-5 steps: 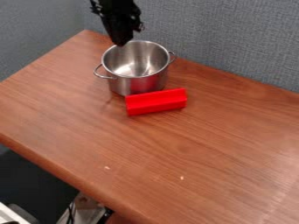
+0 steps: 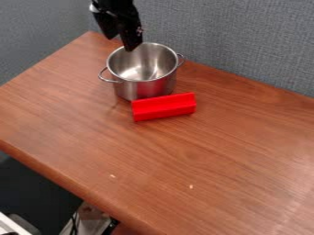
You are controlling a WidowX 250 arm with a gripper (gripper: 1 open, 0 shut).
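Observation:
My black gripper (image 2: 128, 39) hangs at the top of the camera view, above the back left rim of a steel pot (image 2: 141, 83) with two loop handles. The gripper stands open, with nothing seen between its dark fingers. The pot is upright and looks empty. A long red block (image 2: 163, 106) lies on its side on the wooden table (image 2: 185, 174), just in front of the pot.
A grey padded wall (image 2: 245, 41) runs behind the table. The right and front of the tabletop are clear. Cables and white hardware (image 2: 25, 223) sit off the table at the lower left.
My gripper has shifted slightly left and changed its angle over the pot. The pot and red block have not moved.

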